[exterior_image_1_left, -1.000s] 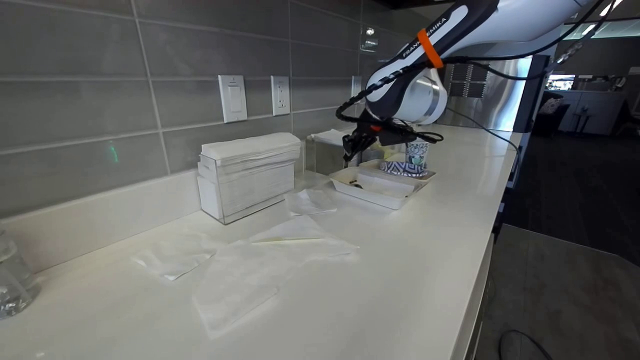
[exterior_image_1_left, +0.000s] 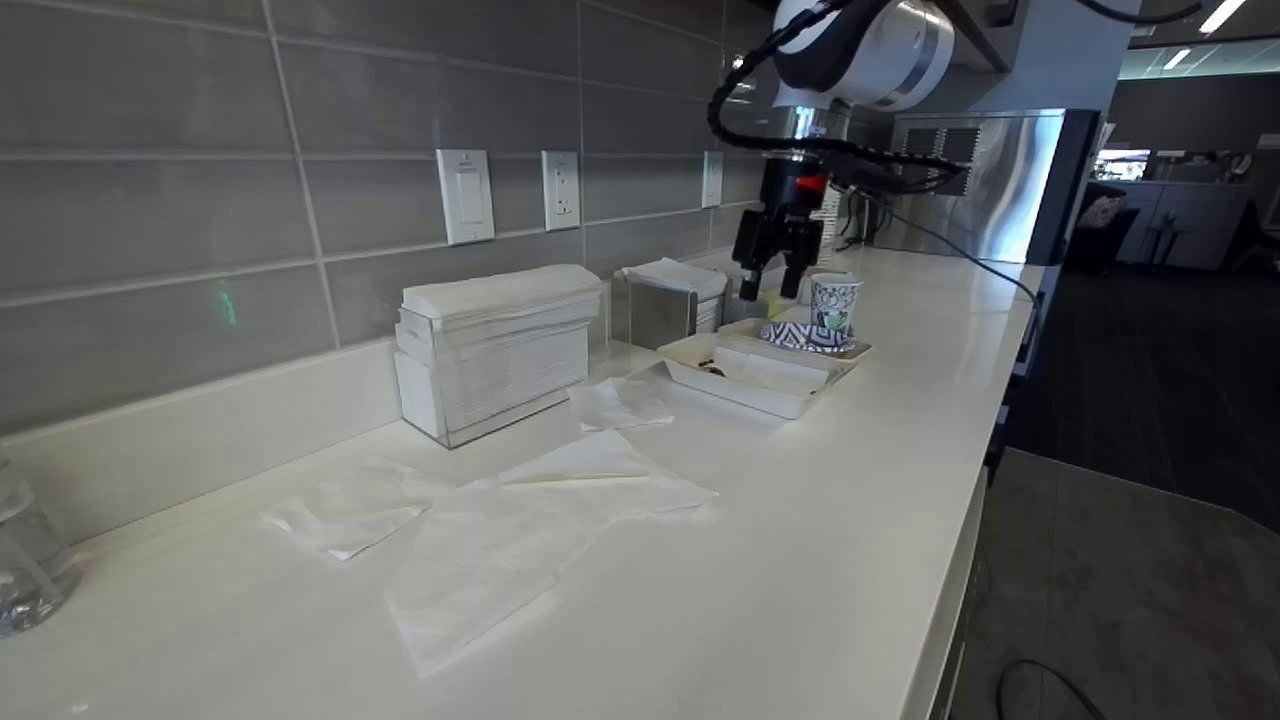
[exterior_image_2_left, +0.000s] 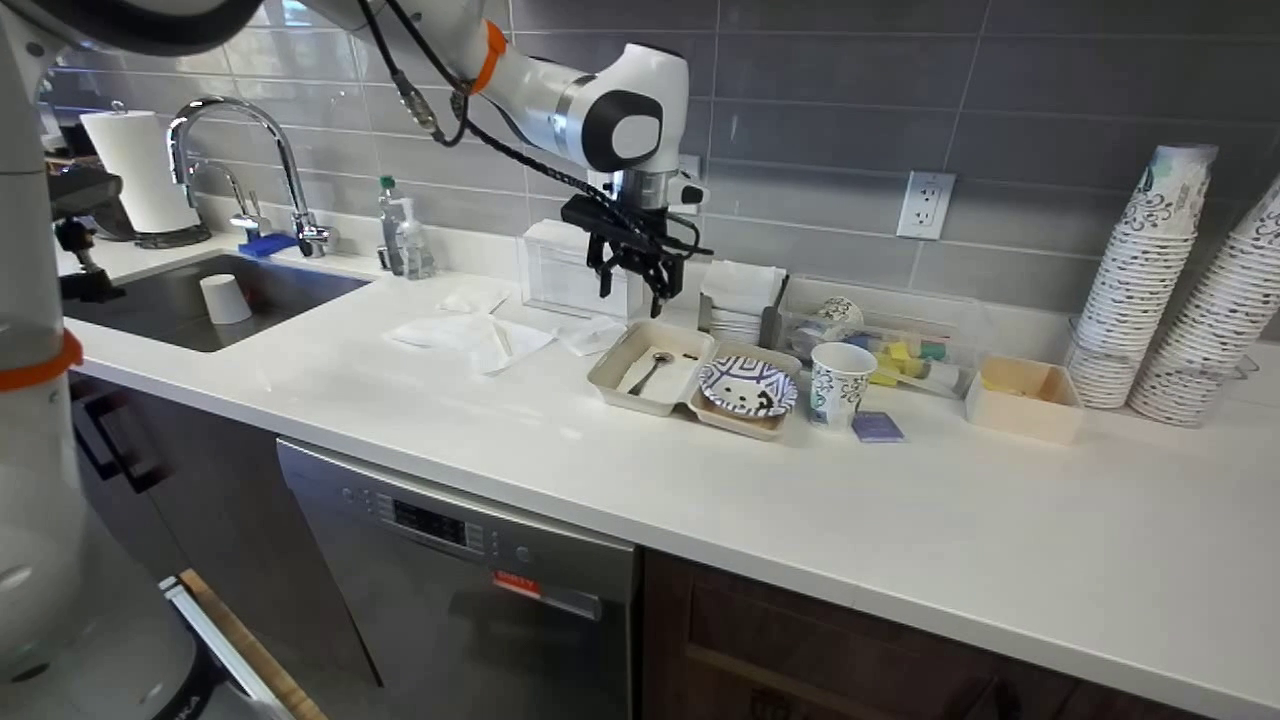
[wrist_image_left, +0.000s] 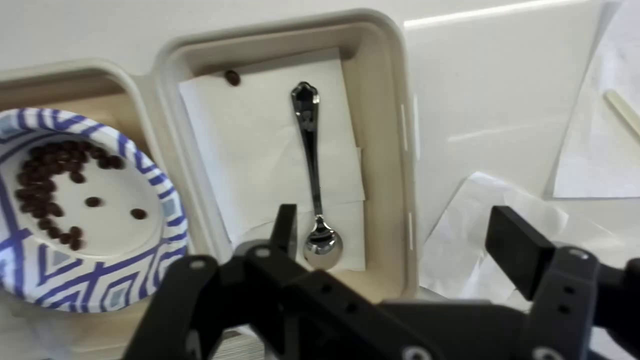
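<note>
My gripper hangs above the clamshell box, its two black fingers wide apart with nothing between them, so it is open. Beneath it, in the napkin-lined compartment of the beige box (wrist_image_left: 384, 180), a silver spoon (wrist_image_left: 311, 156) lies on white napkins, bowl toward the gripper. One dark bean (wrist_image_left: 232, 77) rests on the napkin near the handle's end. The other compartment holds a blue-and-white patterned bowl (exterior_image_2_left: 749, 386) with several dark beans in it. A patterned paper cup (exterior_image_2_left: 840, 384) stands upright just right of the box.
Loose napkins (exterior_image_1_left: 540, 528) spread across the counter. A napkin holder (exterior_image_1_left: 516, 348) and a smaller one (exterior_image_2_left: 738, 294) stand near the wall. Beyond the cup are a clear bin (exterior_image_2_left: 888, 324), a beige tray (exterior_image_2_left: 1023, 402) and tall cup stacks (exterior_image_2_left: 1140, 276). The counter's front is clear.
The arm has risen and swung from a low, tilted pose by the small napkin holder. My gripper now points downward, higher above the box. The box, bowl and cup look unmoved.
</note>
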